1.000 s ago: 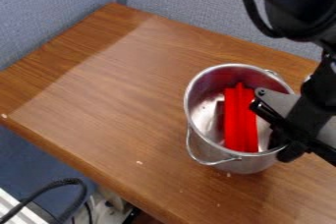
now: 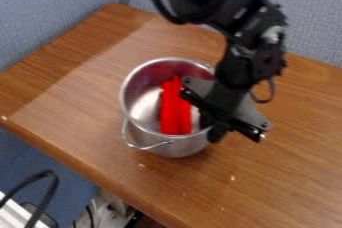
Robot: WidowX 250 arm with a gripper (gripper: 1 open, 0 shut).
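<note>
A steel pot (image 2: 147,142) with a wire handle stands on the wooden table near its front-left edge. Red objects (image 2: 174,107), long and bar-shaped, lie inside it. My dark gripper (image 2: 218,122) is at the pot's right rim, pointing down and partly covering it. Its fingertips are hard to make out against the rim, and anything between them is hidden; it looks shut.
The wooden table (image 2: 80,62) is clear to the left and right of the pot. Grey padded walls (image 2: 54,12) border the back and left. Cables hang off the table at lower left.
The pot, with the red objects inside, has moved leftward across the table, and my gripper has moved left along with it at its right rim.
</note>
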